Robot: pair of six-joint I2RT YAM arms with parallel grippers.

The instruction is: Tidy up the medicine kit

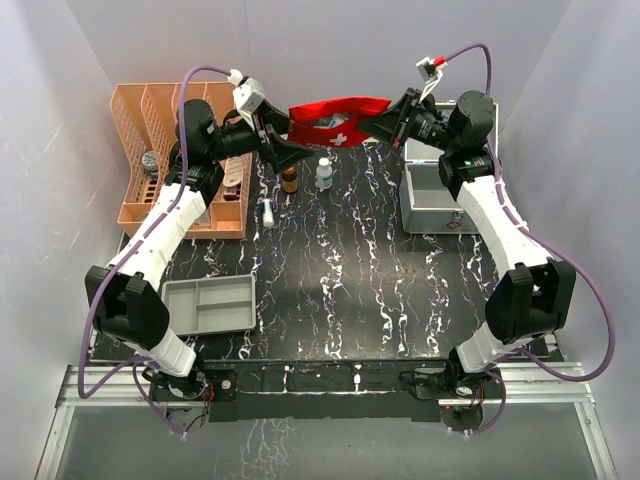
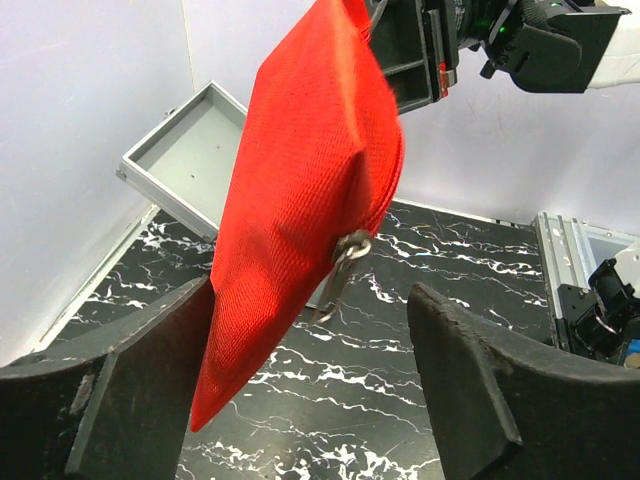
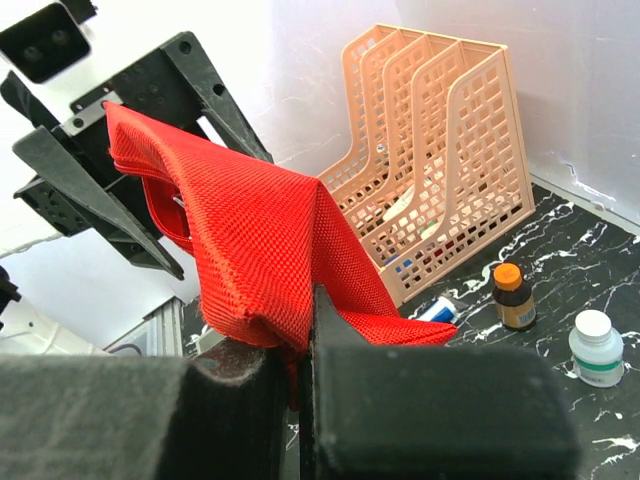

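Note:
The red first-aid pouch [image 1: 340,122] with a white cross hangs in the air between my arms. Its mouth is partly open, with something pale showing inside. My right gripper [image 1: 368,125] is shut on the pouch's right end; in the right wrist view the red cloth [image 3: 260,260] runs in between its fingers. At the opposite end, my left gripper [image 1: 298,140] stands open with the pouch's end between its spread fingers. A metal zipper pull [image 2: 346,262] dangles from that end, inside the gap and clear of the right-hand finger [image 2: 470,380].
A peach rack [image 1: 228,225] stands at the back left. Near it are a brown bottle [image 1: 289,180], a white bottle [image 1: 324,174] and a small white tube [image 1: 268,213]. An open grey box [image 1: 437,222] stands right, an empty grey tray [image 1: 210,325] front left. The table's middle is clear.

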